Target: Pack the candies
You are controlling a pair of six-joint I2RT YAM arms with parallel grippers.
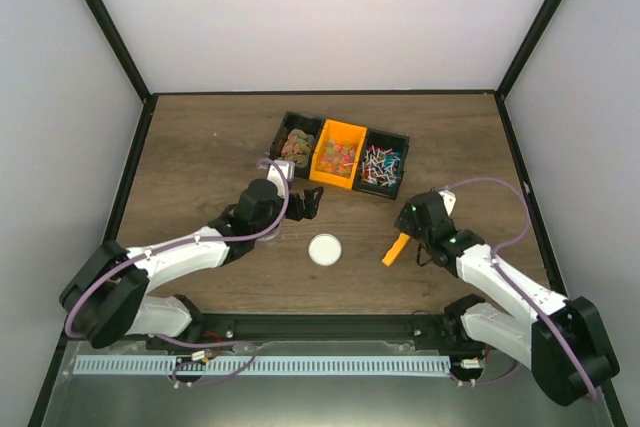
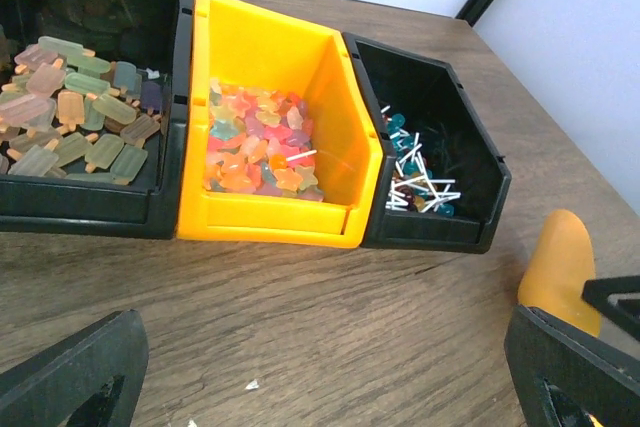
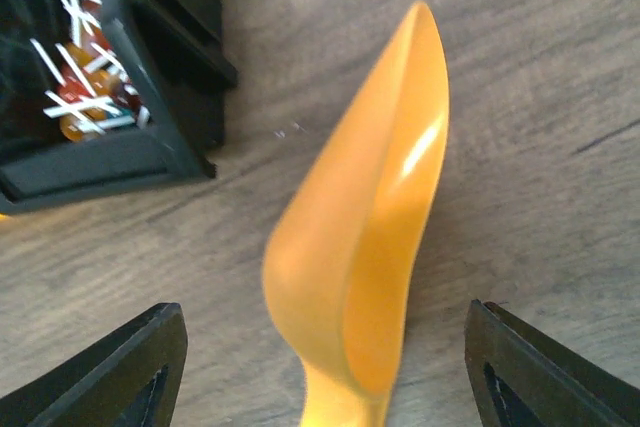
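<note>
An orange scoop [image 3: 350, 247] lies on the table with my right gripper over it, one finger either side, apart from it and open. My left gripper is open over bare wood, facing three bins: popsicle-shaped candies [image 2: 80, 112] in a black one, gummy candies [image 2: 250, 137] in a yellow one [image 2: 270, 217], lollipops [image 2: 420, 177] in another black one [image 2: 430, 232]. A round white lid [image 1: 325, 249] lies at the centre front of the table. A clear container [image 1: 270, 235] is mostly hidden under the left arm.
The bins stand in a row at the back middle. Bare table [image 1: 200, 127] is free at the back left and back right; white walls and a dark frame bound the workspace.
</note>
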